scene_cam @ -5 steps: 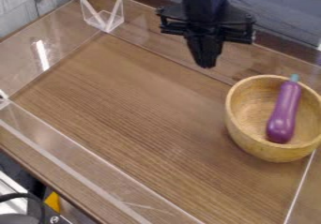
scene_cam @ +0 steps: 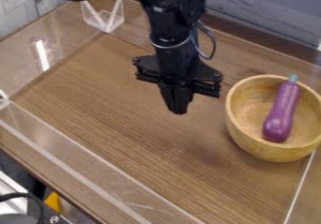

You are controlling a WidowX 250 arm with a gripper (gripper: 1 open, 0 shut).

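My black gripper (scene_cam: 177, 104) hangs over the middle of the wooden table, shut, with nothing seen between its fingers. To its right sits a tan bowl (scene_cam: 253, 149) with a long purple object (scene_cam: 281, 112) lying in it, tipped toward the bowl's back rim.
A clear plastic item (scene_cam: 103, 15) stands at the back left. The table (scene_cam: 113, 153) is bare to the left of and in front of my gripper. Walls edge the table at the back and left. A dark cable and a yellow item sit at the lower left corner.
My gripper has come down and forward in the view, from the back of the table toward its middle. The bowl and the purple object look unchanged.
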